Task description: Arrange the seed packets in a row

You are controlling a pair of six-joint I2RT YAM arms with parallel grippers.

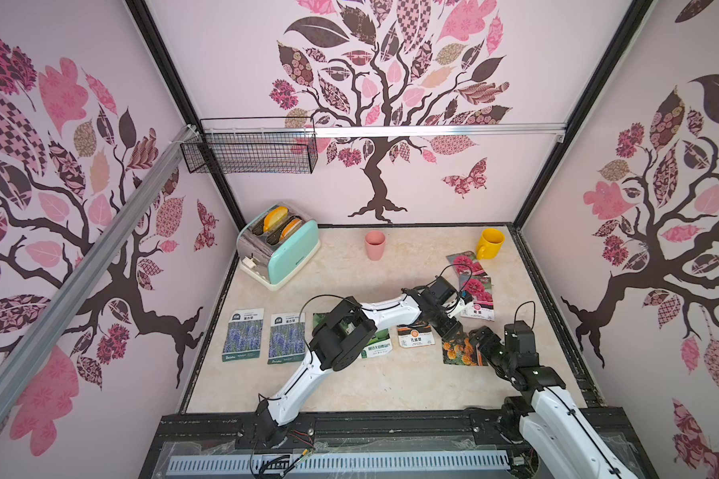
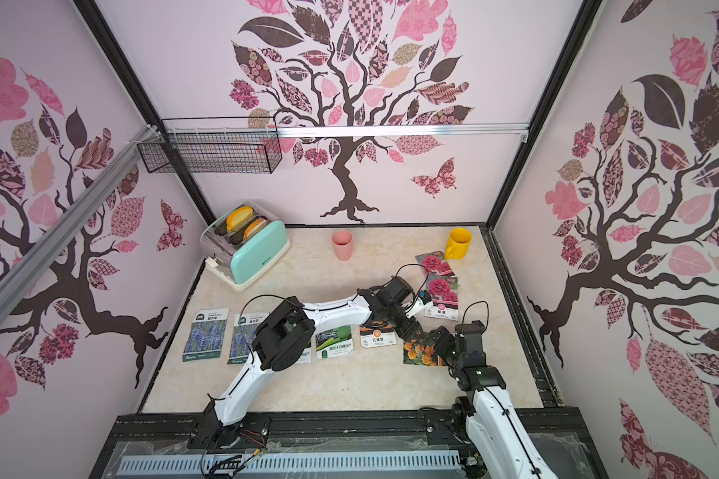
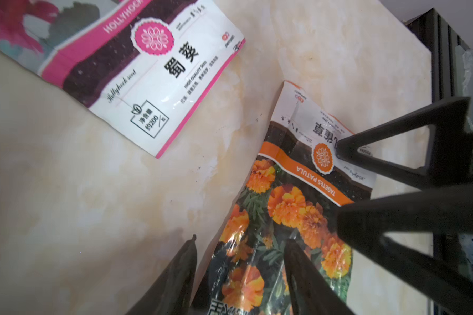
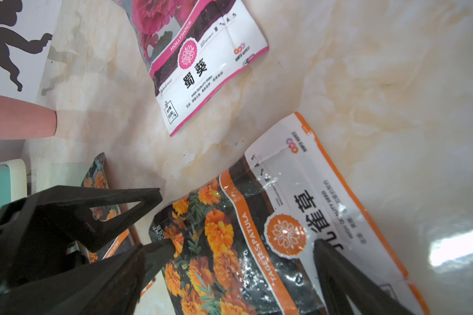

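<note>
Two lavender packets (image 1: 243,335) (image 1: 286,343) lie upright at the left end of a row. Green packets (image 1: 377,345) and a marigold packet (image 1: 416,338) continue it, partly hidden under my left arm. To their right, another marigold packet (image 3: 278,231) lies turned sideways, its white end toward the right. My left gripper is open over its flowered end. My right gripper is open too, its fingers either side of the same packet's orange-banded part. Whether any fingertip touches it I cannot tell. Two hollyhock packets (image 1: 478,303) (image 1: 461,260) lie farther back, overlapping.
A yellow mug (image 1: 489,242) stands at the back right beside the hollyhock packets, a pink cup (image 1: 374,246) at the back middle. The turquoise toaster-like holder (image 1: 291,251) occupies the back left. Both grippers are close together over one packet. The front of the table is clear.
</note>
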